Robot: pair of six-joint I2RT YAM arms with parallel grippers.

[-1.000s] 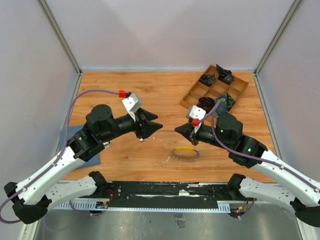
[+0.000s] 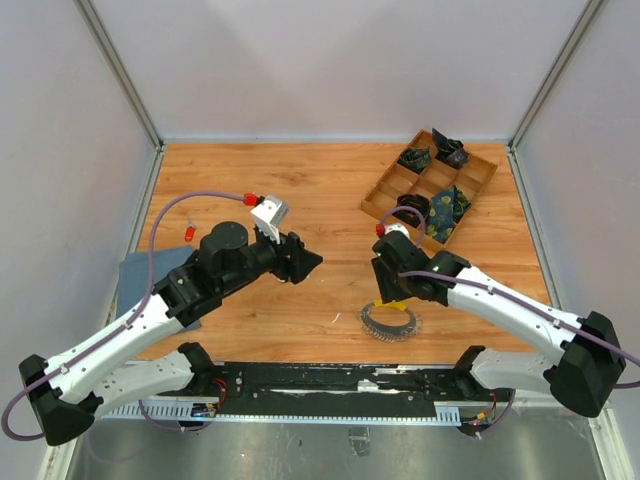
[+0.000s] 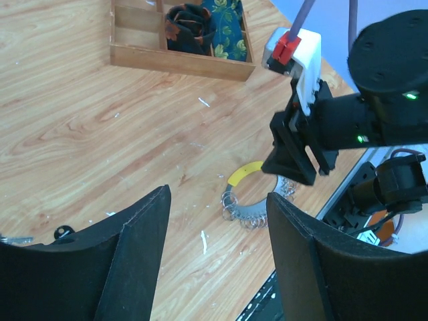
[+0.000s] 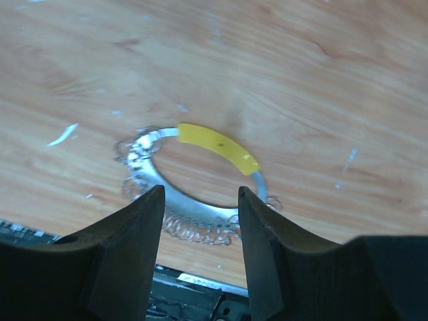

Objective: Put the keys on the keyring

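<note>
The keyring (image 2: 390,323), a grey ring with a yellow section (image 4: 217,146) and several small wire loops (image 4: 189,229), lies on the table at front right of centre. Above its yellow side is my right gripper, open, with only a view of the ring between its fingers. My left gripper hangs over the middle of the table, its fingers apart and nothing between them. At the lower left of the left wrist view lie a silver shaft (image 3: 17,239) and a round black piece (image 3: 63,231), perhaps a key, partly hidden by my left finger.
A divided wooden box (image 2: 368,205) with dark cloths stands at the back right. Left of my left arm lie a blue-grey mat (image 2: 135,275) and a small red object (image 2: 190,231). The back left of the table is clear.
The keyring has shifted right and toward the front and now lies flat. My right gripper has moved right and toward the front, over its yellow section. The left arm has barely moved.
</note>
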